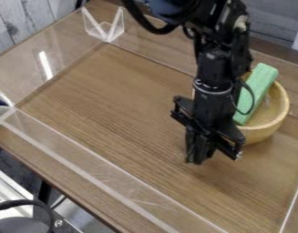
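Note:
The black gripper (200, 136) hangs over the wooden table (102, 100), right of centre, in front of a tan round bowl (272, 118). A green object (256, 86) stands tilted in the bowl, partly hidden behind the arm. The fingertips are low over the bare wood at the bowl's front left. I cannot tell whether anything is between them.
Bare wood fills the left and the front of the table. A clear plastic piece (102, 25) is at the back left. Clear strips run along the left edge, and black cables lie at the lower left corner.

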